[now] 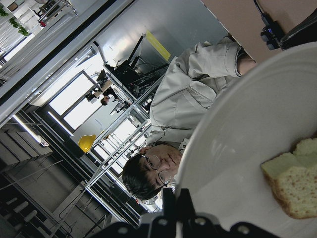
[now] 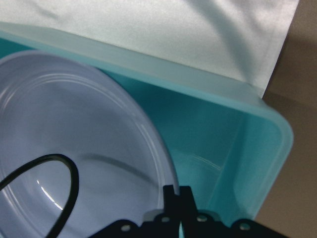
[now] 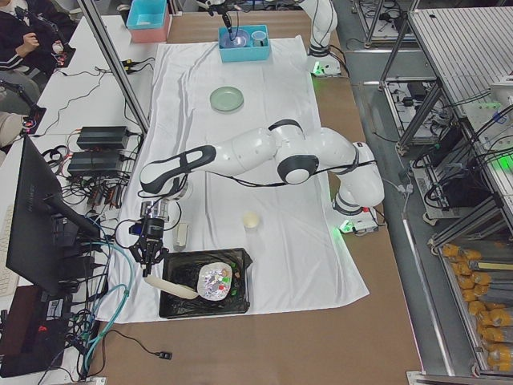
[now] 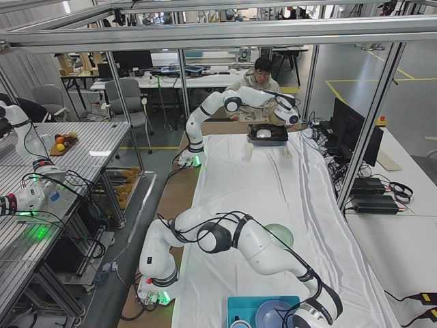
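My left gripper (image 3: 147, 265) is shut on the rim of a white plate (image 3: 168, 286), held tilted over the left part of the black tray (image 3: 240, 297). In the left wrist view the plate (image 1: 237, 139) carries spongy slices of bread (image 1: 292, 183). The tray also holds a white round item (image 3: 215, 281) with coloured bits. My right gripper is at the rim of a lavender plate (image 2: 84, 124) in the blue bin (image 2: 213, 148); its fingers look close together, and whether they grip the rim is unclear.
A green plate (image 3: 227, 99) lies on the white cloth (image 3: 272, 216), with a cream round item (image 3: 251, 219) and a pale narrow object (image 3: 181, 235) nearer the tray. A seated person (image 4: 259, 85) is behind the left arm; monitors and cables crowd the cloth's side.
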